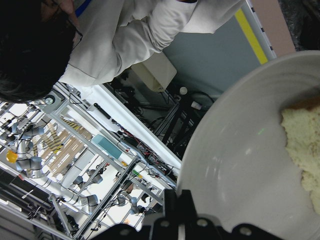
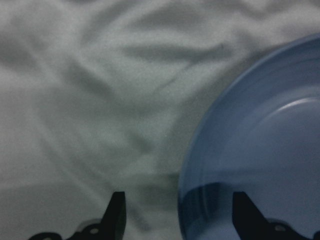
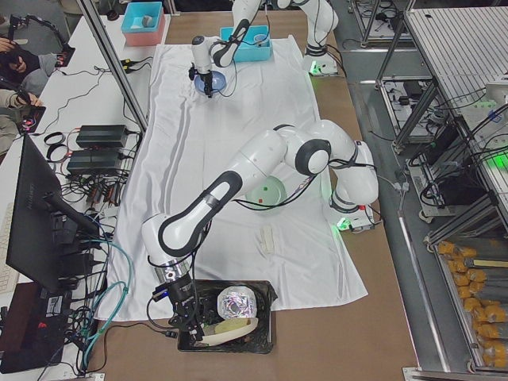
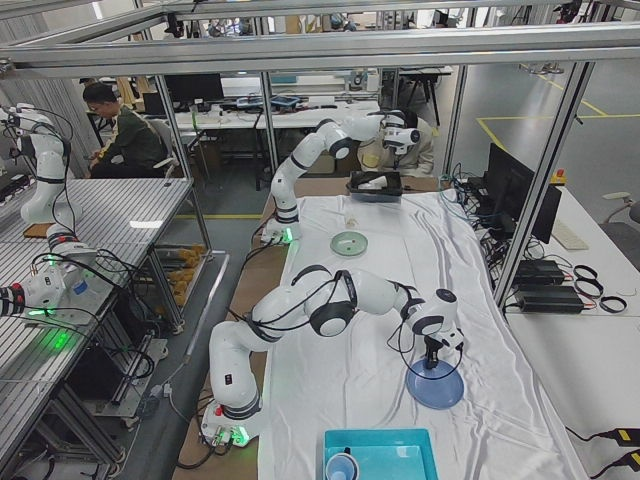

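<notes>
In the left wrist view a white bowl (image 1: 240, 165) with crumbly yellow food (image 1: 305, 150) rises before my left gripper, whose fingertips meet at its rim. In the camera left view that gripper (image 3: 194, 321) is low over the black bin (image 3: 262, 333), which holds a foil-covered round item (image 3: 236, 302). My right gripper is open over the rim of a blue plate (image 2: 260, 150), one finger either side, on the white cloth.
A green plate (image 4: 349, 243) lies mid-cloth. A turquoise bin (image 4: 390, 455) with a mug (image 4: 341, 467) sits at the other end. A monitor and cables (image 3: 40, 222) line one side.
</notes>
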